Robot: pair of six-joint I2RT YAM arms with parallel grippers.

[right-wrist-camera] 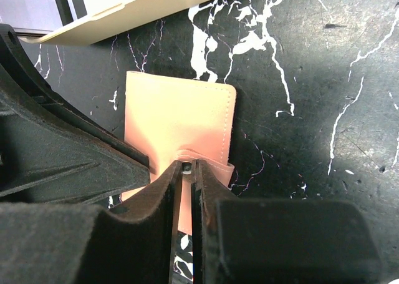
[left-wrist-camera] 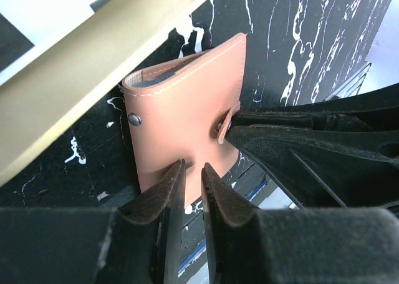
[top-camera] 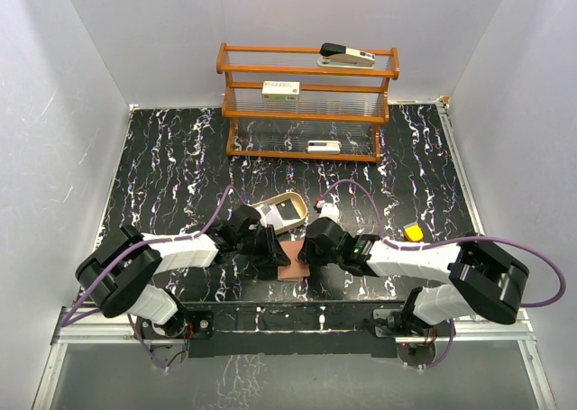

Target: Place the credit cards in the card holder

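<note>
The pink leather card holder (top-camera: 292, 271) lies on the dark marbled table, its opening towards the tray. Something grey (left-wrist-camera: 156, 78) shows inside that opening in the left wrist view. My right gripper is shut on the holder's small snap strap (right-wrist-camera: 215, 166). From the other side, my left gripper is shut on the holder, pink leather showing in the narrow gap at its tips; their exact hold is partly hidden. A cream tray (top-camera: 303, 205) behind the holder contains a white card (top-camera: 273, 217) and a dark card (top-camera: 288, 210).
The wooden shelf (top-camera: 308, 118) at the back carries a black stapler (top-camera: 347, 53), a small box (top-camera: 280, 90) and a white item (top-camera: 324, 147). A yellow object (top-camera: 413, 232) sits at the right. Table on both far sides is otherwise clear.
</note>
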